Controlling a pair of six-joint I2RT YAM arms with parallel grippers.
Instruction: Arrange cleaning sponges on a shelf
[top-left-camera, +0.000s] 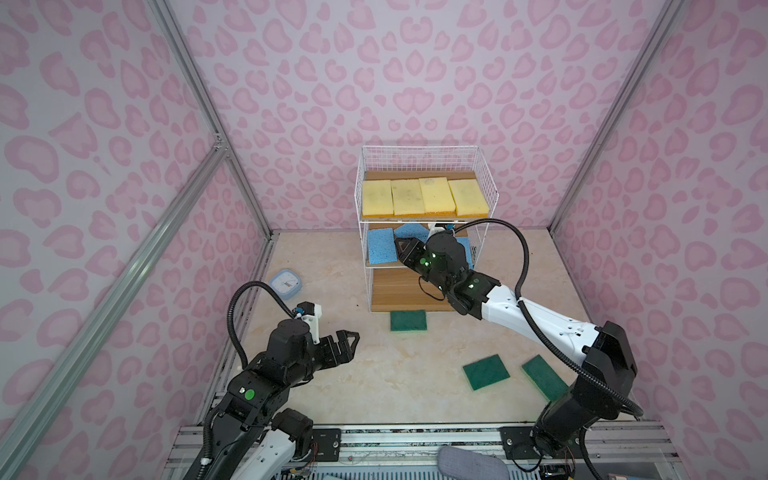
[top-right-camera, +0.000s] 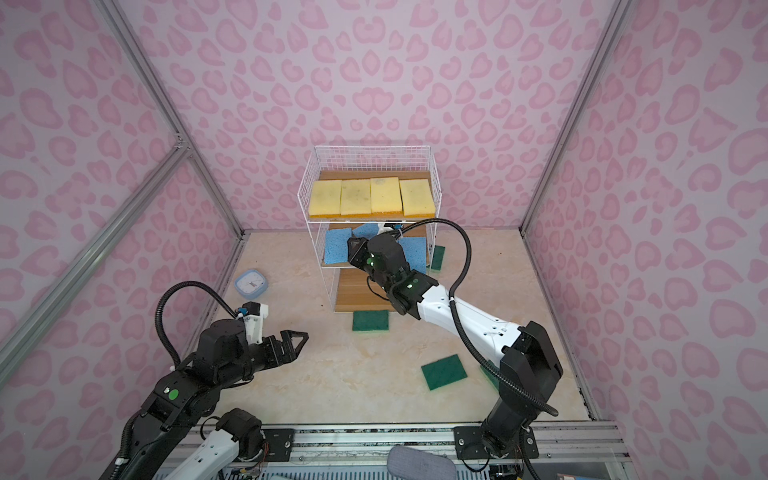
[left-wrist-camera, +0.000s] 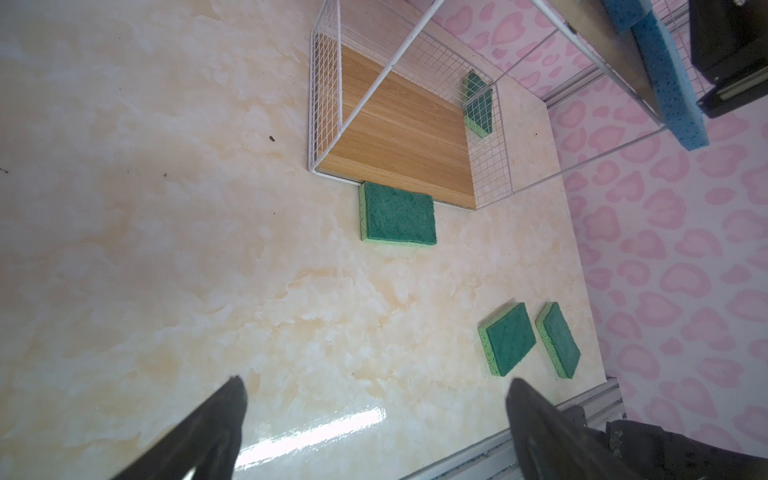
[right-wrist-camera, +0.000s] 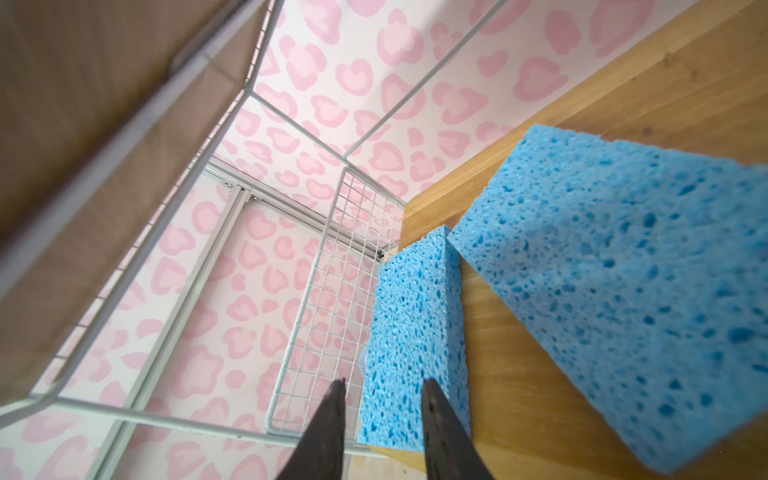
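Observation:
A white wire shelf with wooden boards (top-left-camera: 404, 289) stands at the back. Yellow sponges (top-left-camera: 406, 198) lean in a row on its top tier. On the middle tier are a left blue sponge (right-wrist-camera: 404, 328), a skewed blue sponge (right-wrist-camera: 616, 256) touching its corner, and a right blue sponge (top-right-camera: 413, 253). My right gripper is at the middle tier, its fingers partly apart and lined up with the left blue sponge; I see no sponge gripped. A green sponge (left-wrist-camera: 398, 214) lies against the shelf's front edge. My left gripper is open and empty over the front left floor.
Two green sponges (left-wrist-camera: 507, 339) lie at the front right, and another green sponge (top-right-camera: 437, 257) is beside the shelf's right side. A blue round clock-like item (top-left-camera: 285, 283) sits at left. The bottom tier and middle floor are clear.

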